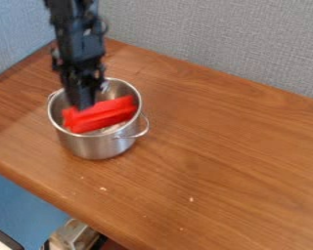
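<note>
A steel pot (97, 145) with side handles stands on the wooden table toward the back left. Inside it lies a red elongated object (101, 115). My gripper (81, 96) hangs over the left part of the pot, blurred, its lower end just above the red object. Whether its fingers are open or shut is unclear.
The table (225, 166) is clear to the right, apart from a few small specks. A grey wall runs along the back. Beyond the table's left edge is a blue surface with some metal hardware at the bottom left.
</note>
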